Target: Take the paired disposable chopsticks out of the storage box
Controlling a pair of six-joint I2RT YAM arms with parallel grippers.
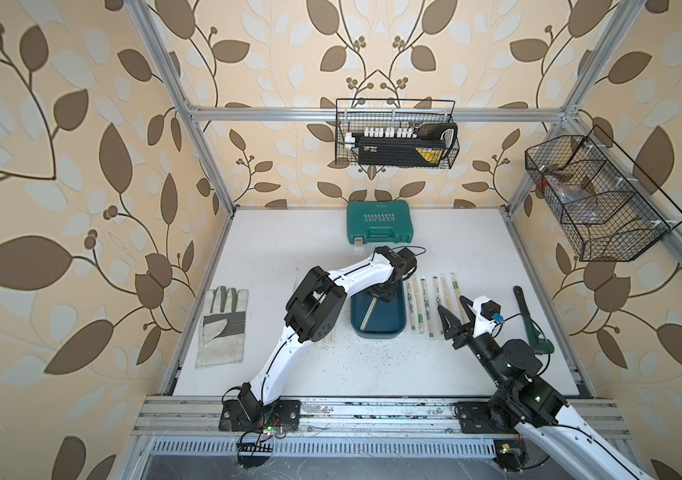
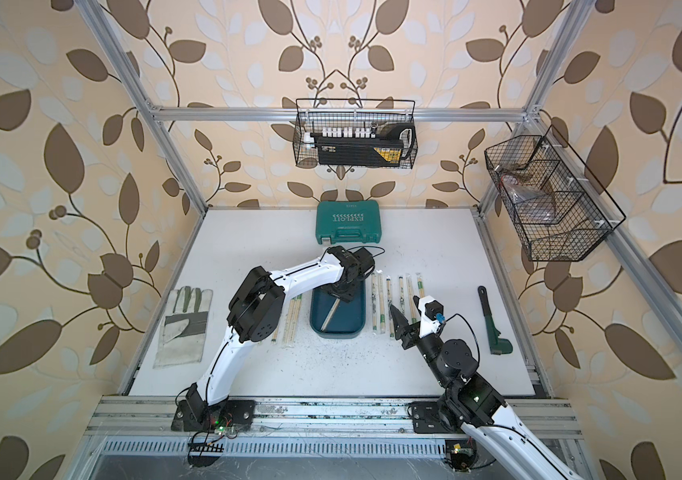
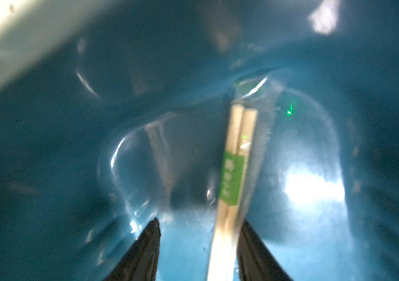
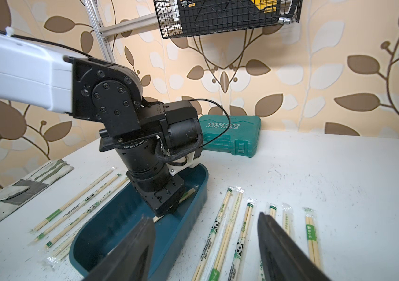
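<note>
The dark blue storage box (image 1: pixel 378 332) stands mid-table. In it lies one wrapped chopstick pair (image 1: pixel 369 313), slanted, with a green label on the pair (image 3: pixel 232 178) in the left wrist view. My left gripper reaches down into the box, its fingers parted; the chopsticks pass between and partly behind the right-hand finger (image 3: pixel 255 255). Whether the fingers touch the pair cannot be told. My right gripper stands open above the table, right of the box, with nothing held; the wrapped pairs seen between its fingers are on the table beyond.
Several wrapped pairs (image 2: pixel 381 304) lie in a row right of the box, and several more (image 4: pixel 75 201) lie to its left. A green case (image 1: pixel 379 220) stands behind. A glove (image 1: pixel 222 328) is at the left, a green-handled tool (image 1: pixel 529 320) at the right.
</note>
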